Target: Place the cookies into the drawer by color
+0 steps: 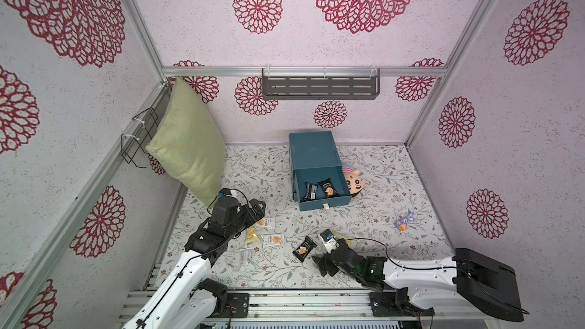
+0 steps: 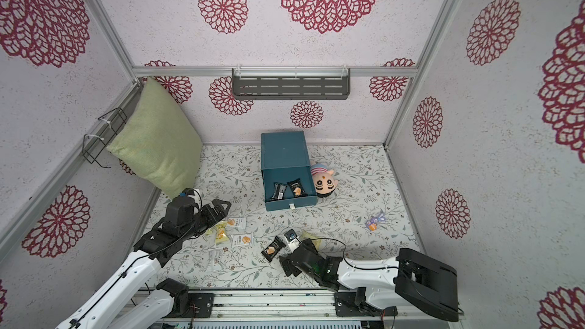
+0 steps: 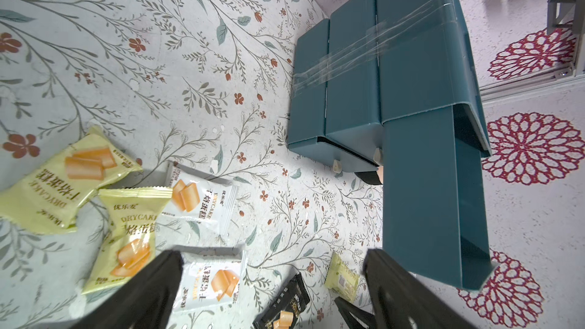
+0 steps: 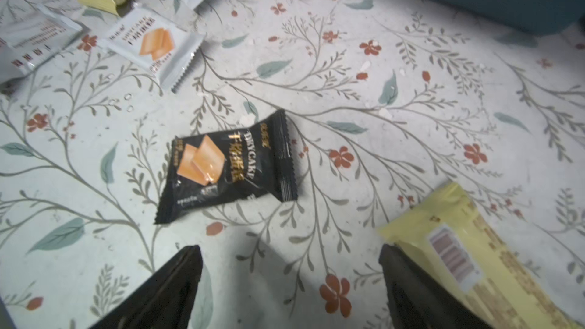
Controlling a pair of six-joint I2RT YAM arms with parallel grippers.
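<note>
A black cookie packet [image 4: 228, 164] lies flat on the table, just ahead of my open right gripper and apart from its fingers. Beside the right finger is a yellow packet [image 4: 481, 256]. The teal cabinet's open drawer [image 1: 317, 206] holds two black packets [image 1: 310, 191]. My left gripper hangs open and empty over the left side. Below it in the left wrist view are two yellow packets [image 3: 131, 231] and two white packets [image 3: 204, 198]. Another white packet [image 4: 36, 42] shows at the left edge of the right wrist view.
A doll [image 1: 354, 181] leans against the drawer's right side. A small purple toy [image 1: 404, 221] lies farther right. At the left stands a green cushion [image 1: 189, 140]. Bare table lies between the drawer and the loose black packet.
</note>
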